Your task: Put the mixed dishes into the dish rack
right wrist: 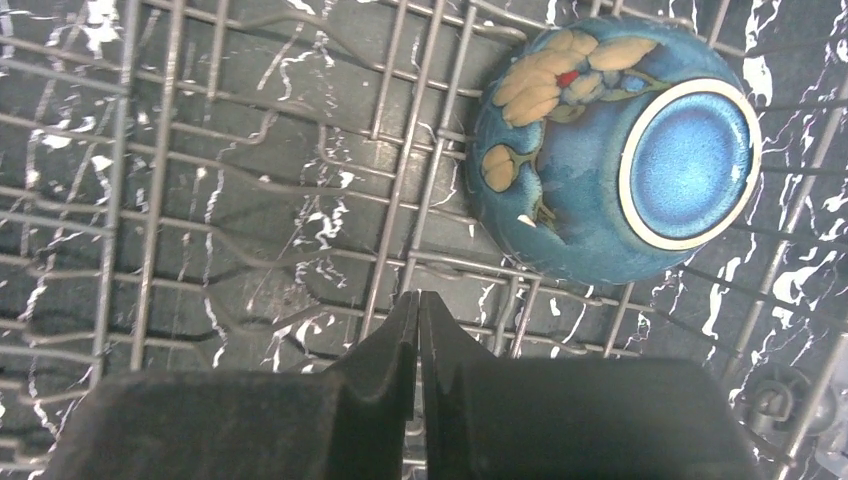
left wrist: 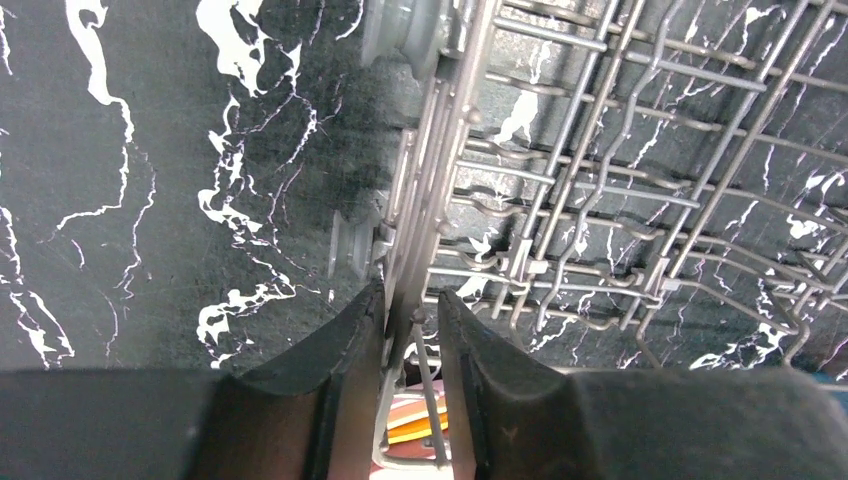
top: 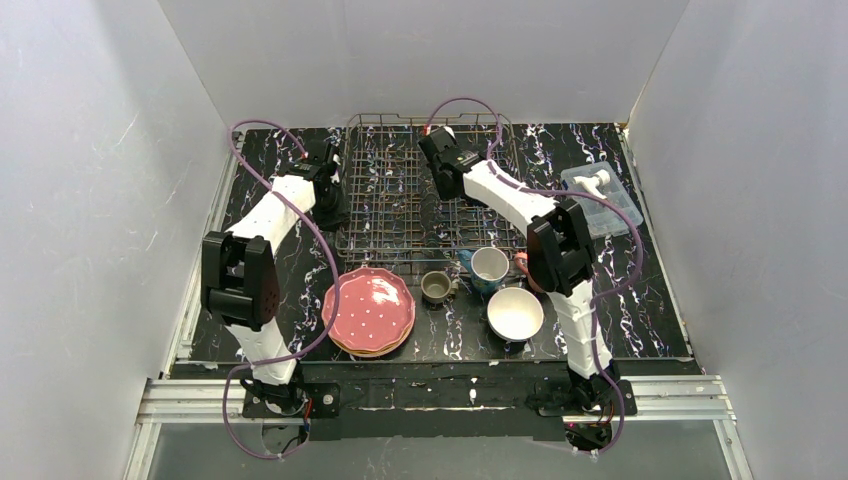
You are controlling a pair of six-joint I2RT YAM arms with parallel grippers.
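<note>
The wire dish rack (top: 385, 190) stands at the back of the dark marbled counter. At its left side, my left gripper has its fingers parted astride the rack's side rail (left wrist: 440, 170), a gap showing between them. Over the rack's middle hangs my right gripper, shut with nothing between its fingertips. A blue flowered bowl (right wrist: 570, 190) rests tilted in the rack, its base facing the camera, ahead and right of that gripper; the arm hides it from above. In front of the rack are stacked plates, pink on top (top: 370, 310), a small grey cup (top: 436, 287), a blue mug (top: 489, 268) and a white bowl (top: 515, 314).
Partly hidden by my right arm, a reddish mug (top: 527, 268) stands beside the blue mug. A clear container (top: 606, 212) with a white item (top: 592, 183) sits on the right. The counter left of the rack is bare.
</note>
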